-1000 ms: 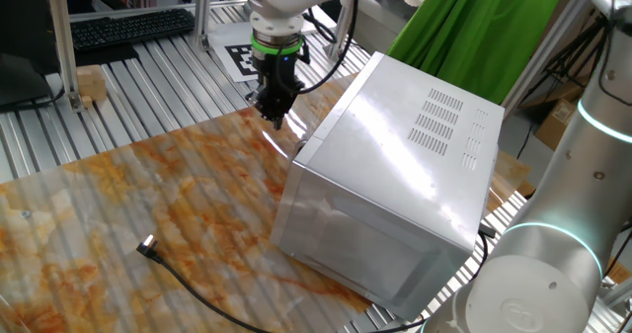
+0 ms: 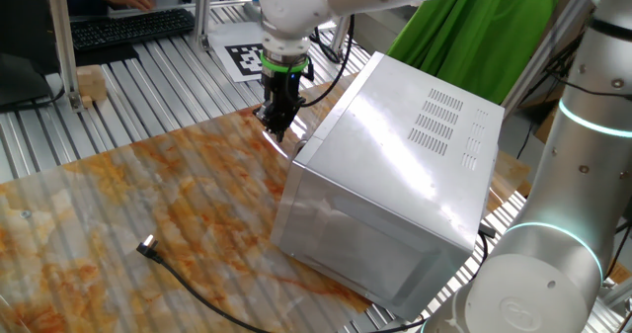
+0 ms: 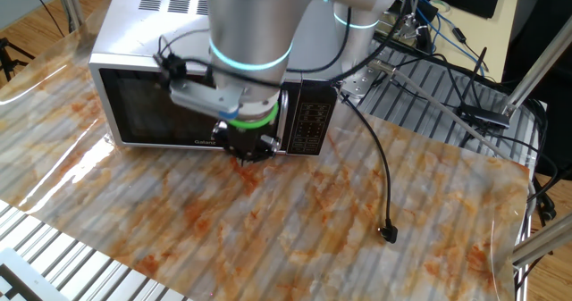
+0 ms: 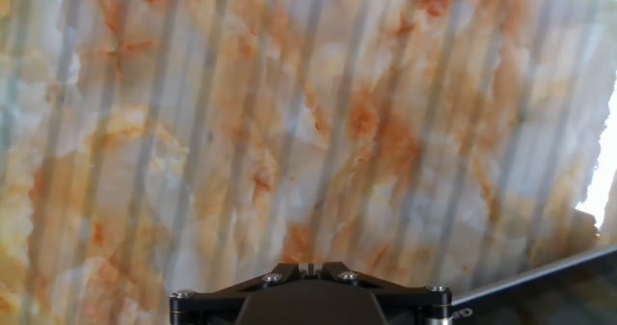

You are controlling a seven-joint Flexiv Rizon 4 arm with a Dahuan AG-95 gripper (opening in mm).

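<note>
A silver microwave (image 2: 395,145) stands tilted across the view on the marbled table sheet. In the second exterior view its dark door (image 3: 161,109) looks closed, and the control panel (image 3: 313,122) is at its right end. My gripper (image 2: 277,135) hangs in front of the microwave, close to its front side; whether it touches is hard to tell. The wrist view shows the gripper at the bottom edge, its fingertips together and nothing visible between them. My arm covers part of the door and the handle area in the second exterior view.
A black plug on a cable (image 2: 148,246) lies on the table sheet beside the microwave. Bare marbled sheet (image 3: 295,229) spreads out in front of the door. Farther off are a printed marker sheet (image 2: 242,61), a keyboard (image 2: 133,29) and a small wooden block (image 2: 91,81).
My gripper has shifted slightly right in the first exterior view and lower, towards the table. The microwave and the plug have stayed where they were.
</note>
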